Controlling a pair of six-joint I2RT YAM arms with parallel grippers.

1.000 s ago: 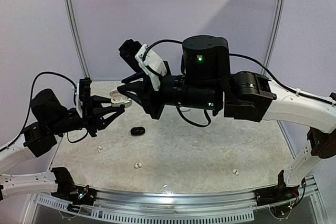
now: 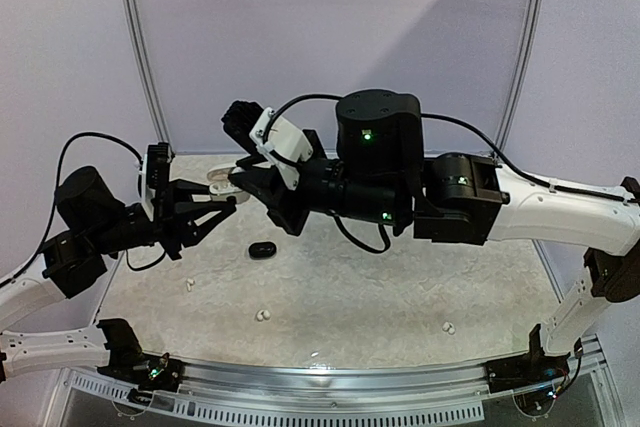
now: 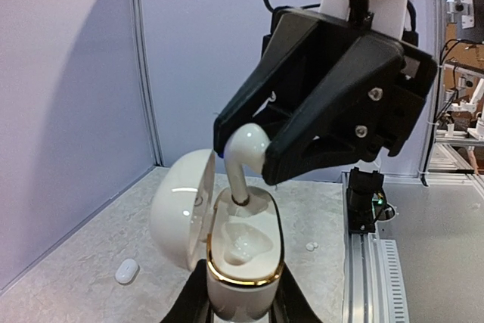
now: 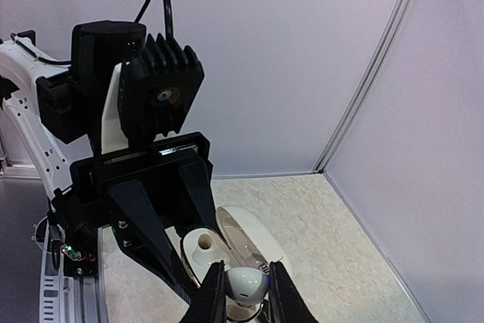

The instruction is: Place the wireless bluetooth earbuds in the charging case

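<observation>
My left gripper holds the open white charging case with a gold rim, its lid tipped up beside the base. Above it, my right gripper is shut on a white earbud, seen also in the right wrist view. The earbud's stem reaches down into the far slot of the case; how deeply it is seated I cannot tell. The nearer slot is empty.
A black oval case lies on the pale table. Small white earbuds lie in several spots on it. The front of the table is otherwise clear.
My right arm has moved left and slightly down, bringing its fingers onto the case. The left gripper has barely moved.
</observation>
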